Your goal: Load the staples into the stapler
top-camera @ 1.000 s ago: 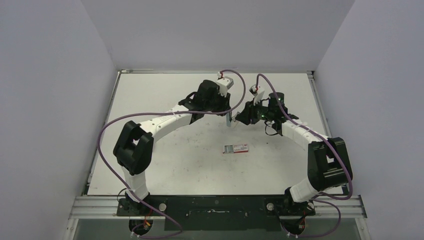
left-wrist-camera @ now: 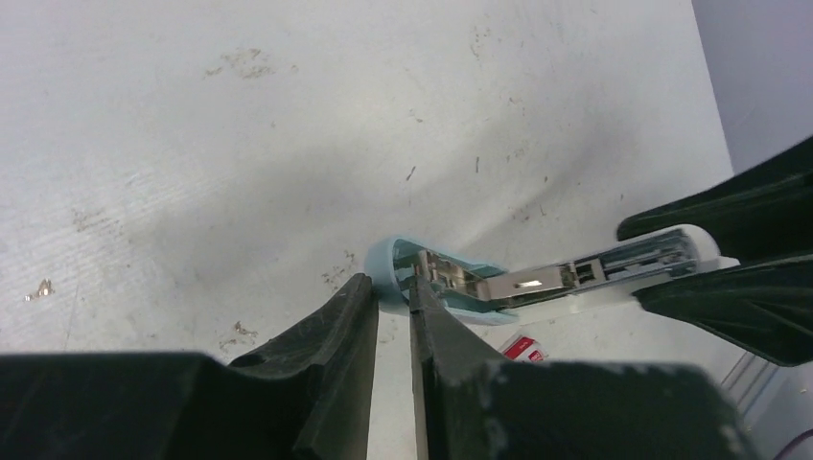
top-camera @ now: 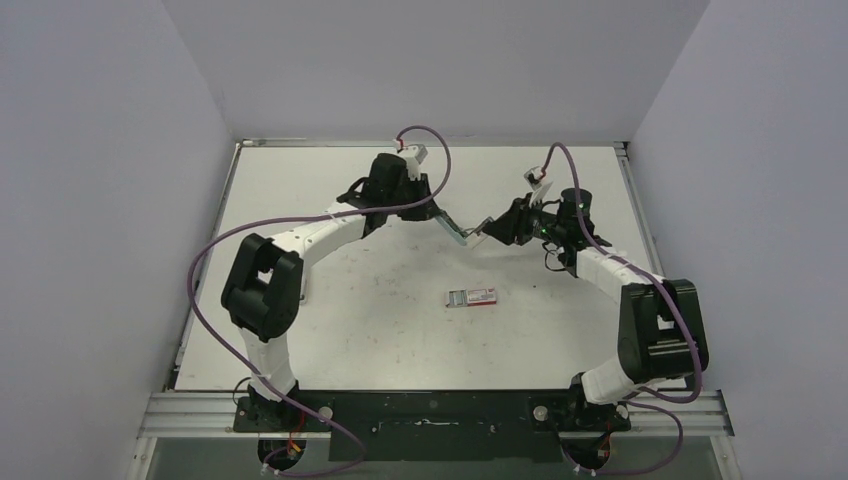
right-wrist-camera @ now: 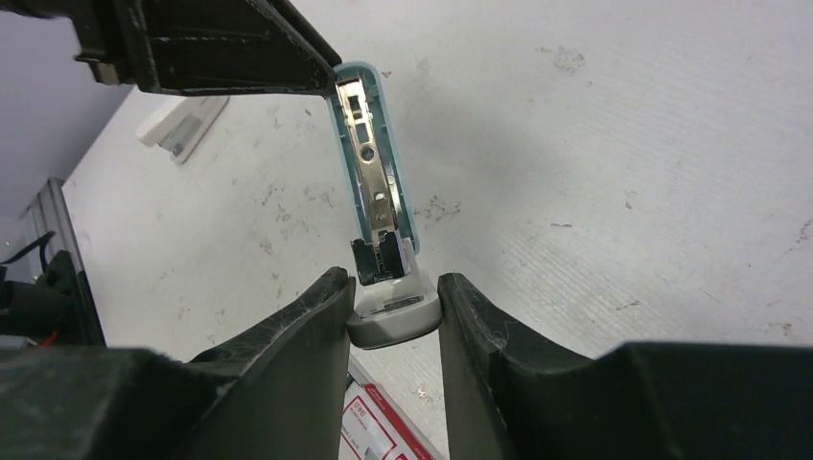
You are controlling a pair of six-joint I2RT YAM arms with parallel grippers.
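The opened stapler hangs above the table between my grippers, its light-blue part toward the left and its white part toward the right. My right gripper is shut on the white end. My left gripper is at the blue end, fingers close around it; whether they grip it firmly is unclear. The metal staple channel shows along the middle. A red-and-white staple box lies on the table below.
A white object lies at the table's left, partly behind the left arm in the top view. The rest of the white table is clear. Walls stand at back and sides.
My left gripper has moved left and toward the back, and my right gripper slightly right. The stapler between them is now more stretched out and slanted.
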